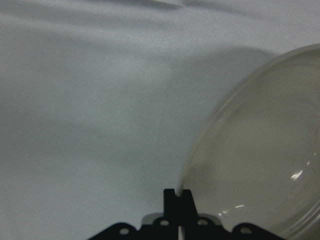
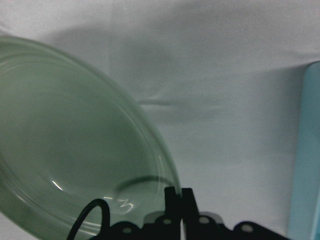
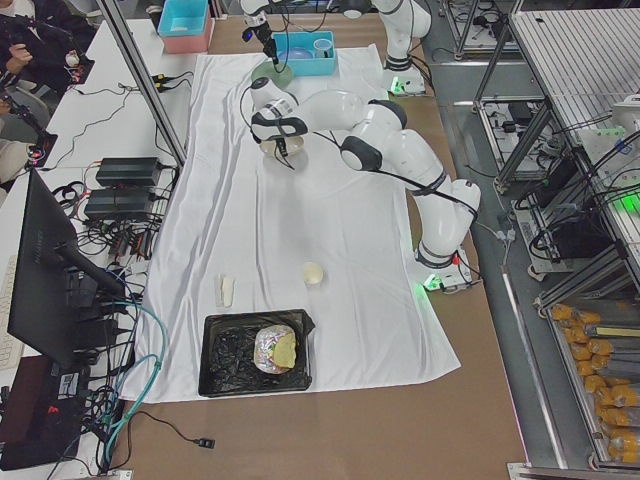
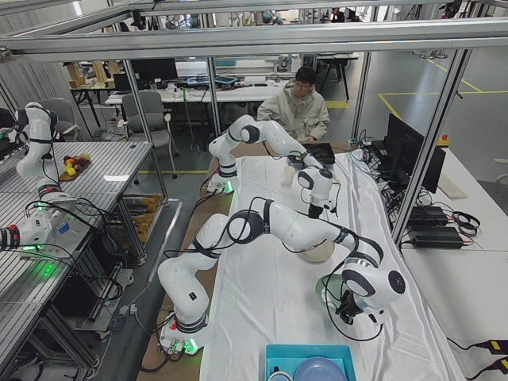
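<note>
A cream bowl point(image 1: 255, 150) lies on the white cloth; my left gripper is at its rim, fingers together on the edge. In the camera right view the bowl point(image 4: 317, 252) sits mid-table beneath the left arm. A green bowl point(image 2: 75, 130) is nearer the blue bin point(image 4: 309, 350), with my right gripper closed on its rim. The blue bin's wall point(image 2: 303, 155) shows right of the green bowl in the right wrist view.
A black tray point(image 3: 220, 350) with a foil-wrapped item point(image 3: 273, 352) lies at the far end, with two pale strips point(image 3: 225, 291) and a small cream disc point(image 3: 313, 273) near it. The cloth between is clear. A monitor and cables line one side.
</note>
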